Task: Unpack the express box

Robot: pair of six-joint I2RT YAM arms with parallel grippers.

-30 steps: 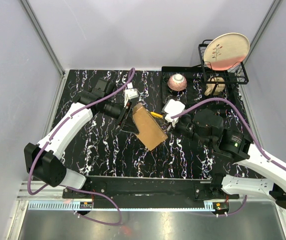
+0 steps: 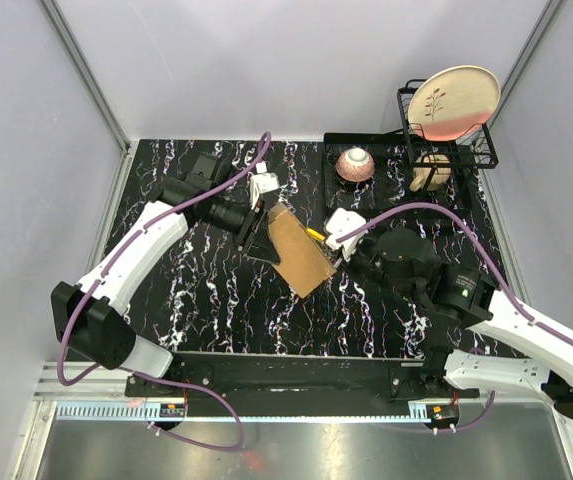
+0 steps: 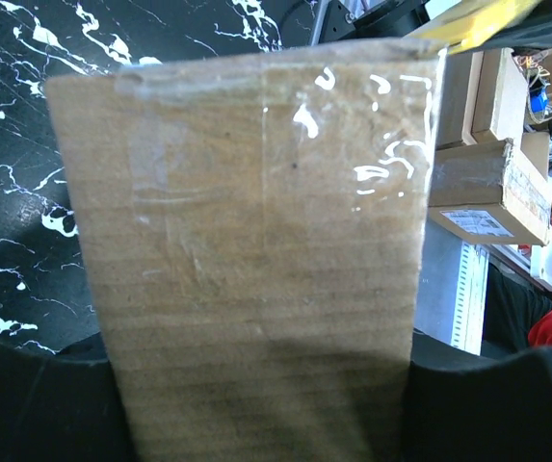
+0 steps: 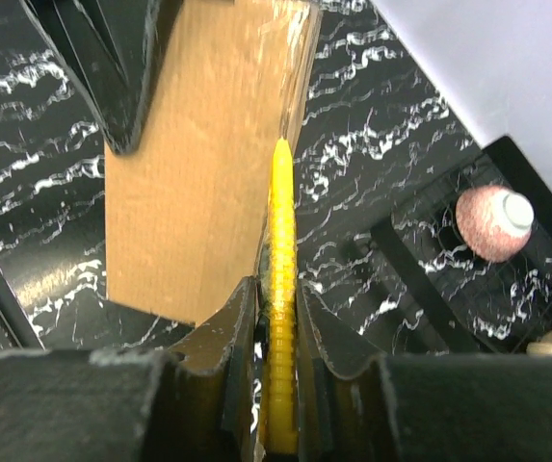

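A brown cardboard box (image 2: 301, 258) is held tilted above the middle of the dark table, with my left gripper (image 2: 266, 250) shut on it. Its taped face (image 3: 247, 221) fills much of the left wrist view, with one finger on either side. My right gripper is shut on a slim yellow tool (image 4: 282, 221), which looks like a cutter. In the right wrist view the tool's tip lies over the taped edge of the box (image 4: 198, 125). Whether the tip touches or cuts the tape cannot be told. What the box contains is hidden.
At the back right stands a black rack (image 2: 456, 150) with a large plate (image 2: 453, 103) in it. Beside it, a pink bowl (image 2: 355, 165) rests on a dark tray (image 2: 332, 195). Marbled table (image 2: 196, 310) lies clear at the front left.
My right gripper has shifted slightly toward the front and left with the yellow tool, along the box's edge. The left arm and the box have barely moved.
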